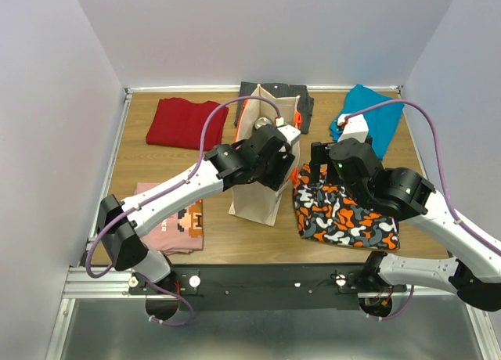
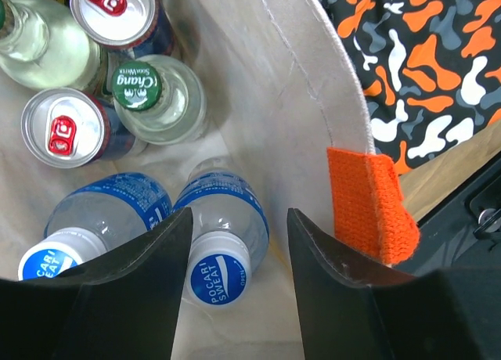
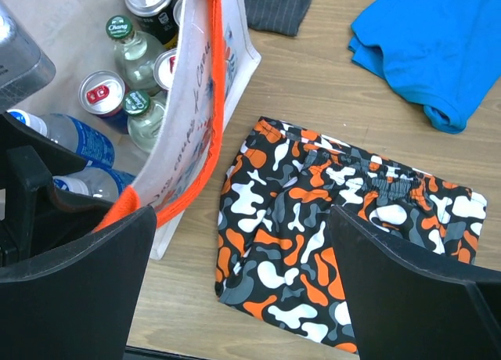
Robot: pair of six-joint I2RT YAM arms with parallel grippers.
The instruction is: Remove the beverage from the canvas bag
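Note:
The canvas bag (image 1: 252, 203) stands upright mid-table. In the left wrist view it holds cans (image 2: 63, 133), green-capped glass bottles (image 2: 160, 109) and water bottles (image 2: 109, 219). My left gripper is down in the bag, open, its fingers either side of the white cap of a water bottle (image 2: 223, 211). In the right wrist view the left gripper shows at the bag's near end. My right gripper hangs open to the right of the bag, above the camouflage cloth (image 3: 282, 219), with nothing between its fingers.
A red cloth (image 1: 184, 125) and pink cloth (image 1: 168, 227) lie left of the bag, a grey cloth (image 1: 301, 102) behind it, a blue cloth (image 1: 376, 109) at back right. Bare wood shows between them. Walls border the table at back and sides.

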